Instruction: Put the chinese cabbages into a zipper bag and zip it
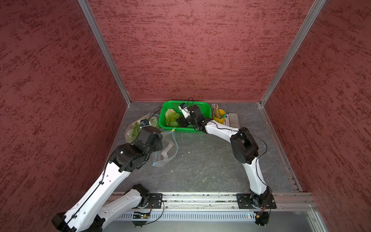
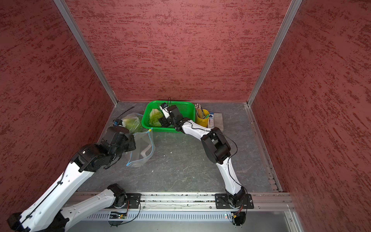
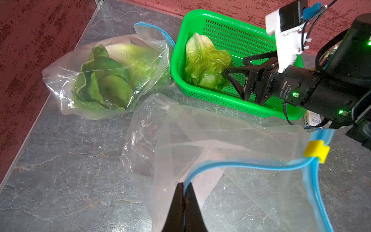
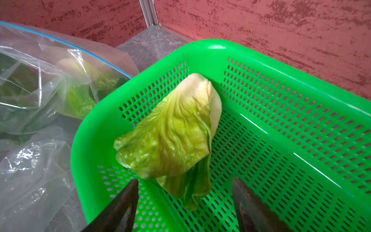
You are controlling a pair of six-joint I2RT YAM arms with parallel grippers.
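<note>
In the green basket (image 4: 309, 87) lies a pale green cabbage (image 4: 174, 131), by the left end wall. My right gripper is open over the basket, its fingers apart just short of the cabbage in the right wrist view. My left gripper is shut on the blue-edged rim of a clear zipper bag (image 3: 247, 135), whose mouth gapes. A yellow slider (image 3: 316, 150) sits at that bag's far corner. I see no cabbage inside this bag. Another clear bag (image 3: 63, 83) holding green cabbage leaves (image 3: 112, 81) rests left of the basket.
A yellow cup (image 2: 202, 119) with sticks stands right of the basket, beside a flat grey item (image 2: 218, 120). The table (image 2: 185, 162) is clear in its front middle and right. Red walls close in the back and sides.
</note>
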